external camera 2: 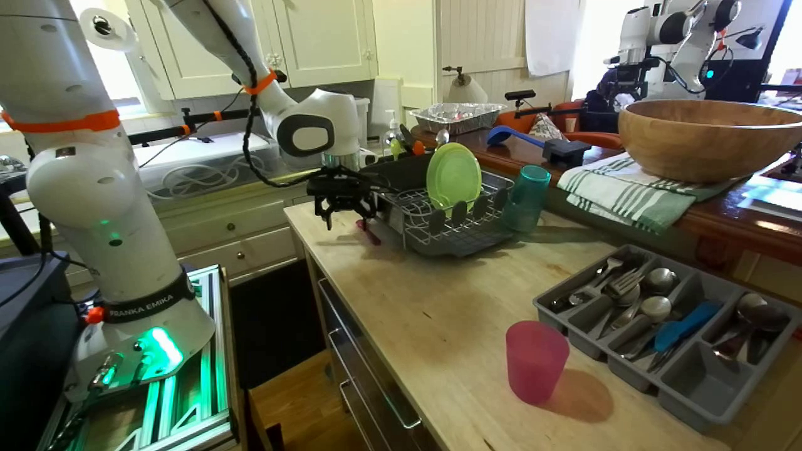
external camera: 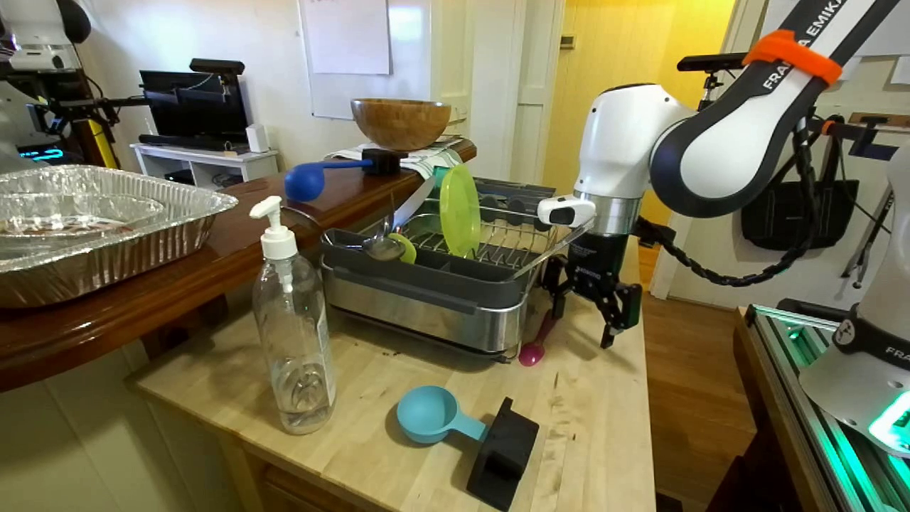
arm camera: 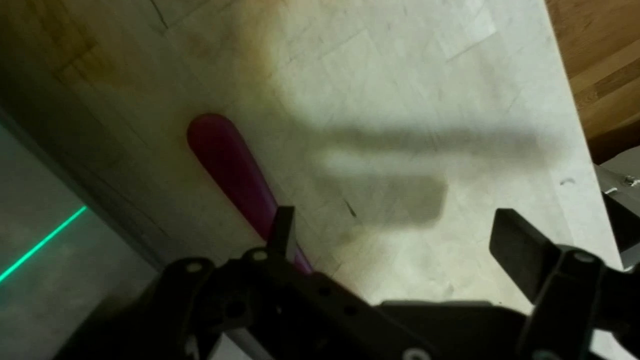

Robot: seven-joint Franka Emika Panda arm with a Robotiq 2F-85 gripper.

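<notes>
A magenta spoon (external camera: 532,350) lies on the wooden counter, close beside the right end of the dish rack (external camera: 418,299). Just over its handle hangs my gripper (external camera: 585,323), open, with its fingers spread wide. In the wrist view the spoon's handle (arm camera: 231,165) runs down to the left finger (arm camera: 282,231), which covers part of it; the bowl of the spoon is hidden there. Between the gripper's fingertips (arm camera: 393,234) only bare counter shows. From the other side, the gripper (external camera 2: 347,213) appears near the rack's end with the dark red spoon (external camera 2: 369,233) beneath it.
The rack holds a green plate (external camera: 461,210) and utensils. A soap bottle (external camera: 294,341) and a teal scoop (external camera: 429,414) with a black block (external camera: 503,456) stand toward the front. Farther along are a pink cup (external camera 2: 535,361) and a cutlery tray (external camera 2: 677,334). The counter's edge is near the gripper.
</notes>
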